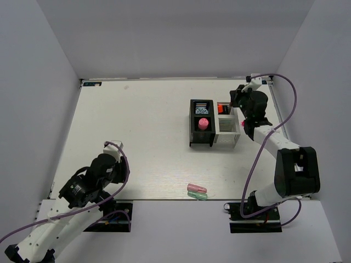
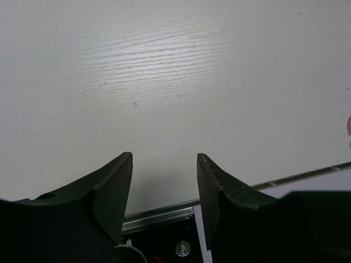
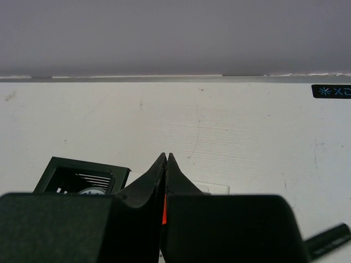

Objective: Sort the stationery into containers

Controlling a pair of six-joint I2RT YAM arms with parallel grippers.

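In the right wrist view my right gripper is shut, its fingertips meeting with nothing between them. A dark marker (image 3: 329, 241), blurred, shows at the lower right, outside the fingers. The top view shows a small pink piece (image 1: 243, 123) beside the right arm, just right of the white container (image 1: 226, 138); I cannot tell whether it belongs to that marker. An orange item (image 1: 220, 108) sits in the white container's back compartment. The black container (image 1: 193, 135) holds a pink round item (image 1: 203, 124). My left gripper stands open and empty over bare table.
A red item (image 1: 197, 188) and a green item (image 1: 197, 195) lie together near the table's front edge. The table's left and middle are clear. A wall rises behind the far edge.
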